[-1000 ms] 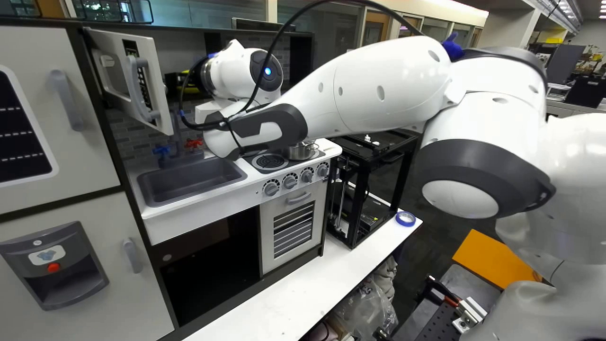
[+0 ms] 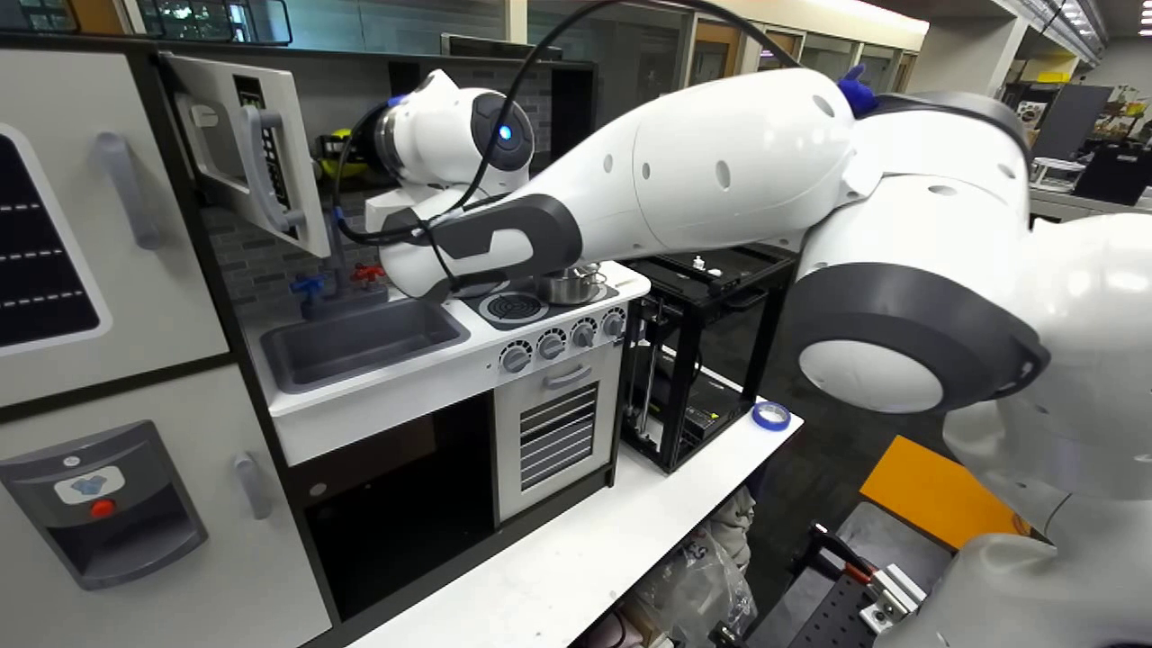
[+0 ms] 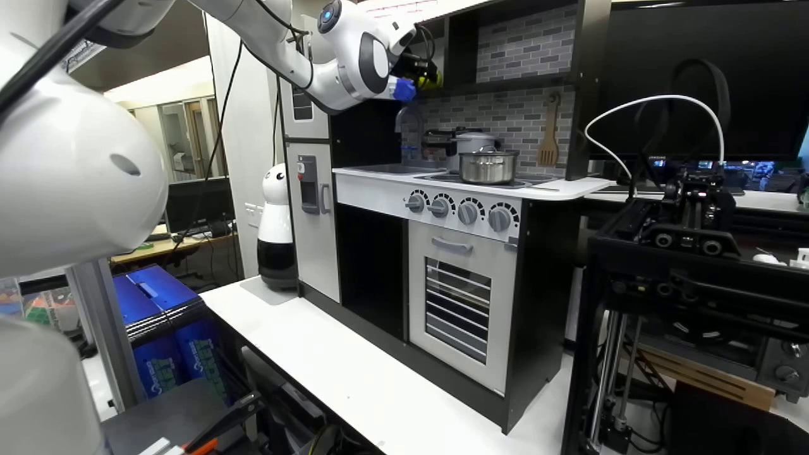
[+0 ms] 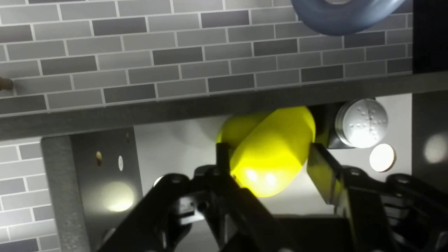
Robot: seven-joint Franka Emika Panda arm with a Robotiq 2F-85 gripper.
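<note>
A glossy bright yellow object (image 4: 273,157), rounded and tapering, lies between the two fingers of my gripper in the wrist view. The fingers (image 4: 325,170) stand apart on either side of it, very near its surface; firm contact cannot be told. In exterior view 1 the yellow object (image 2: 332,167) shows only in part, behind the open cabinet door (image 2: 308,162). Exterior view 2 has the yellow object (image 3: 432,80) at the dark gripper, high in front of the shelf.
A metal-capped shaker (image 4: 364,123) stands right of the yellow object. A dark shelf edge (image 4: 176,110) runs close by. Below the arm are the sink (image 2: 362,344) and a steel pot (image 3: 487,167) on the stove.
The arm's wrist has shifted slightly left and down in exterior view 1. More yellow now shows beside the open door.
</note>
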